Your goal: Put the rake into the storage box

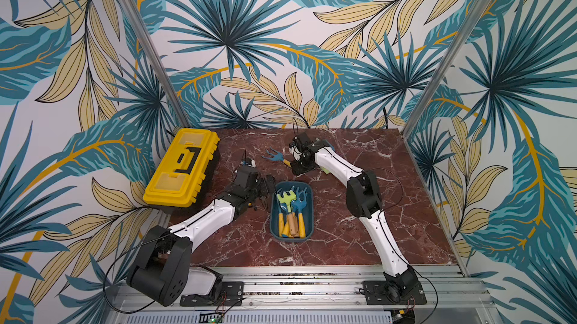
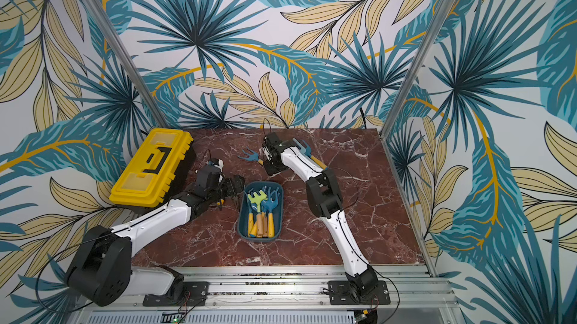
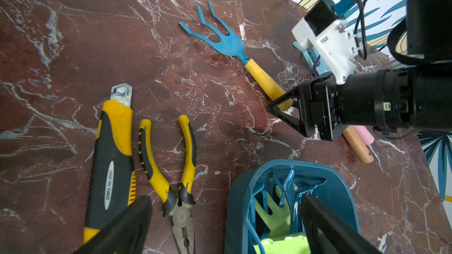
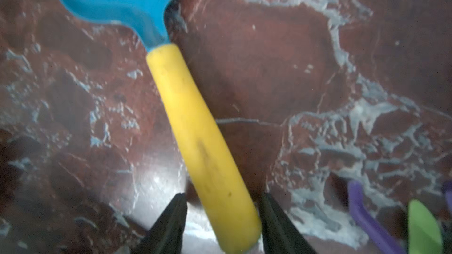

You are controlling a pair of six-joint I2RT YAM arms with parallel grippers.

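Observation:
The blue rake with a yellow handle (image 3: 266, 79) lies on the marble table, its prongs pointing away from my right arm. My right gripper straddles the handle's lower end; the handle (image 4: 202, 141) sits between the fingers, close to the right one, with a gap on the left. Beside the near side stands the dark teal storage box (image 1: 273, 222), holding several green and blue garden tools with wooden or yellow handles. My left gripper is open and empty, at the box's left rim in the top left view.
Pliers (image 3: 181, 192) and a yellow-black utility knife (image 3: 110, 155) lie left of the box under my left gripper. A wooden-handled tool (image 3: 357, 145) lies behind my right gripper. The yellow toolbox (image 1: 183, 168) stands at the far left. Table right of the box is clear.

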